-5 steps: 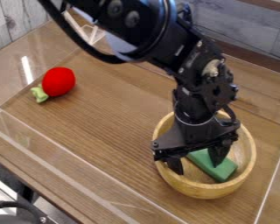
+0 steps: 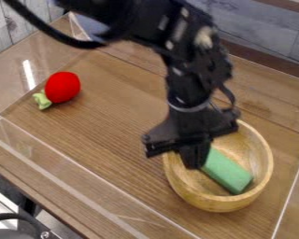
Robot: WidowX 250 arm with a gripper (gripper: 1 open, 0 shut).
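My black gripper [image 2: 177, 140] hangs over the left rim of a round wooden bowl [image 2: 249, 198] at the lower right, its fingertips pointing down. Inside the bowl a green block [image 2: 227, 172] lies at a slant, in clear view on the right side. I see nothing held by the fingers; how far apart they stand is hard to make out.
A red tomato-like object [image 2: 63, 86] with a small green piece [image 2: 41, 99] below it lies at the left on the wooden table [image 2: 78, 149]. The middle left of the table is clear. A dark cable runs at the bottom left corner.
The gripper has risen and shifted slightly left, off the green block, which now shows more fully in the bowl.
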